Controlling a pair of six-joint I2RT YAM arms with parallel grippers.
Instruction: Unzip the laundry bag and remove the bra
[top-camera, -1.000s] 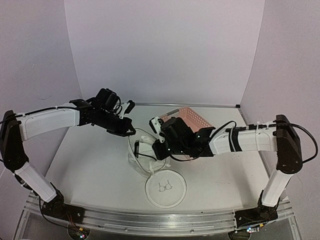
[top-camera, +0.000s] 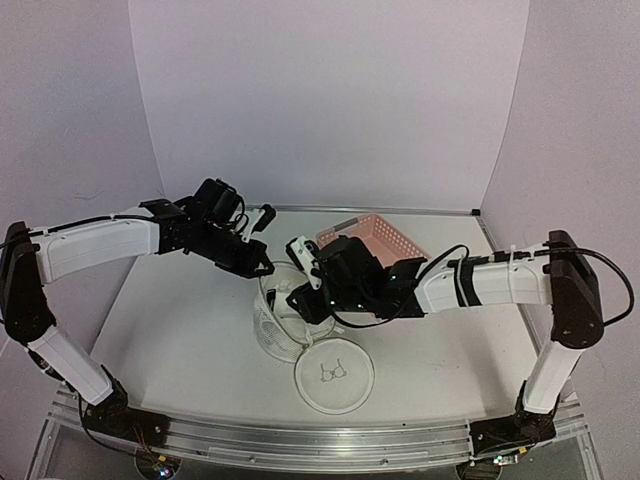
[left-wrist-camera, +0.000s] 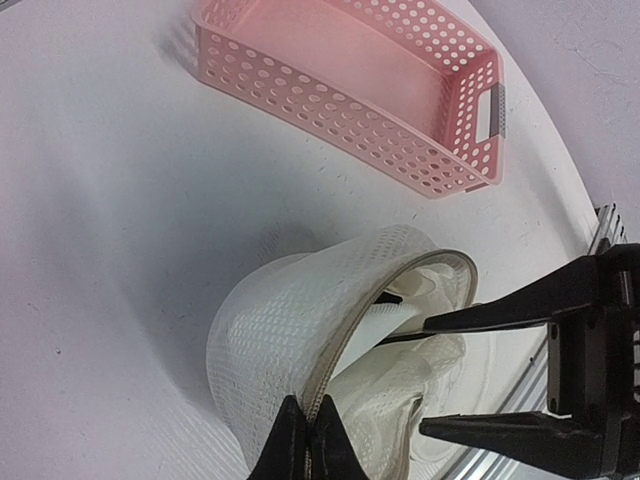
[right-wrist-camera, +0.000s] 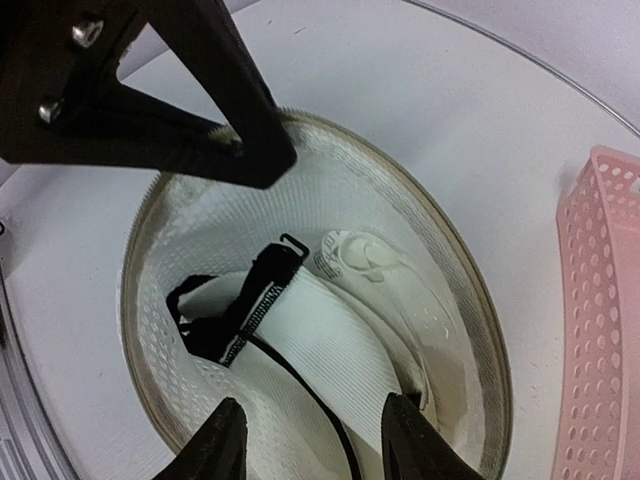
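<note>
The mesh laundry bag (top-camera: 275, 330) (left-wrist-camera: 260, 340) stands open, its round lid (top-camera: 334, 385) printed with a bra outline lying toward the front. Inside, white cloth with black band and strap, apparently the bra (right-wrist-camera: 330, 340), is visible in the right wrist view. My left gripper is shut on the bag's zippered rim, holding it up. My right gripper is open above the bag's opening, its fingers over the contents, nothing visibly between them.
A pink perforated basket (top-camera: 390, 240) (left-wrist-camera: 330, 120) sits behind the bag to the right. The table is clear to the left and at the front right. Walls surround the back and sides.
My right gripper has shifted slightly left and about over the bag's opening, with small back-and-forth movement. The lid has shifted slightly. My left arm is nearly still.
</note>
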